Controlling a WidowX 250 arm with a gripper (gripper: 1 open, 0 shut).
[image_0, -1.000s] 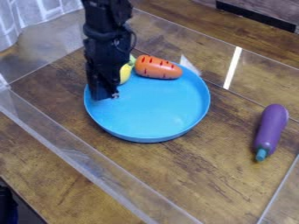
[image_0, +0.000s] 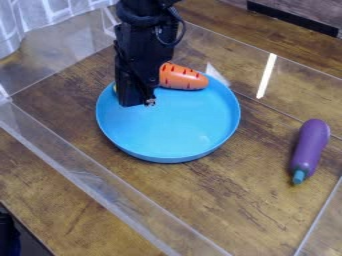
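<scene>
My black gripper (image_0: 134, 88) is over the upper left of a blue plate (image_0: 174, 130), its fingers low at the rim and looking shut; whether anything is between them is hard to tell. An orange toy carrot (image_0: 185, 78) with dark stripes lies at the back of the plate, right of the gripper. A yellowish object behind the gripper is mostly hidden.
A purple toy eggplant (image_0: 310, 146) lies on the wooden surface (image_0: 227, 210) to the right of the plate. A white piece sits behind the carrot. Clear plastic edges run along the left and far right.
My gripper has moved to the right along the plate's back, now covering more of the yellowish object. The plate, carrot and eggplant look unmoved.
</scene>
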